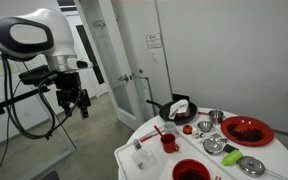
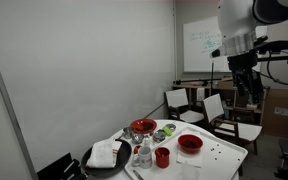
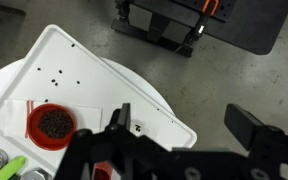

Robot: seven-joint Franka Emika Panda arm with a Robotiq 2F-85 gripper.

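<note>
My gripper is open and empty, its two dark fingers spread wide in the wrist view. It hangs over the floor and the edge of the white tray [image 3: 92,82]. In exterior view 1 the gripper [image 1: 74,106] stands left of the round table, well above it and touching nothing. On the tray, a red bowl [image 3: 56,124] holds dark bean-like pieces, and several loose ones lie scattered nearby. A red cup [image 1: 169,144] stands near that bowl.
A red plate [image 1: 246,131], a metal pot [image 1: 216,116], a green object [image 1: 232,157] and a silver lid [image 1: 252,166] crowd the table. A black pan with a white cloth [image 1: 180,106] sits at the back. Chairs [image 2: 185,104] stand beyond the table.
</note>
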